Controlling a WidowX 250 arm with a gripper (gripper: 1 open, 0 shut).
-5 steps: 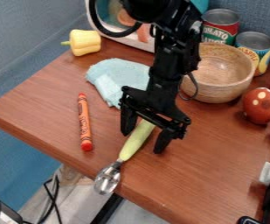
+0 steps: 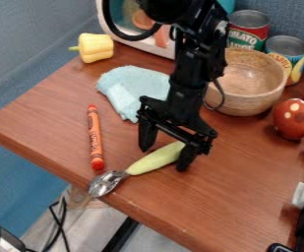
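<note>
My black gripper (image 2: 167,148) is low over the wooden table, fingers straddling the pale yellow handle (image 2: 157,158) of a metal-headed spoon or scoop. The metal head (image 2: 107,182) lies at the table's front edge, pointing down-left. Whether the fingers touch or hold the handle I cannot tell.
An orange crayon (image 2: 95,136) lies to the left, a light blue cloth (image 2: 121,89) behind it. A tan bowl (image 2: 252,77), cans (image 2: 246,31), a tomato-like object (image 2: 291,118) and black appliances at the right border the space. The table's left part is fairly clear.
The spoon has turned so its head points more to the left, moving up and left. My gripper has shifted slightly with it.
</note>
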